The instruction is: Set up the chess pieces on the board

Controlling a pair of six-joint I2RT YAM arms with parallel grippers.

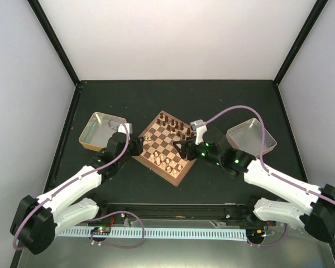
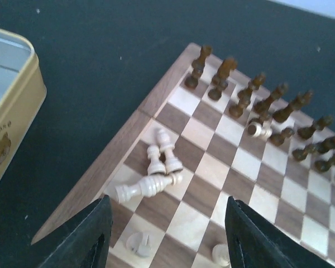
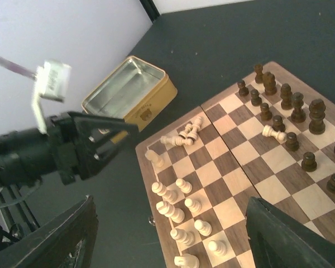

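Observation:
The chessboard [image 1: 168, 173] lies mid-table. Dark pieces stand along its back right side, such as a dark pawn [image 3: 308, 162]; a white piece [image 3: 273, 132] lies on its side among them. Fallen white pieces [image 2: 148, 187] lie near the left edge, while several others, like a white pawn [image 3: 202, 226], stand on the near side. My left gripper [image 1: 138, 146] hangs above the board's left corner, apart from the pieces, its fingers apart with nothing seen between them. My right gripper [image 1: 182, 148] is open over the board's right part, nothing between its fingers.
A gold-sided tray [image 1: 86, 134] sits left of the board, a silver tray [image 1: 251, 139] to the right, close to the right arm. Dark table surface is clear behind and in front of the board.

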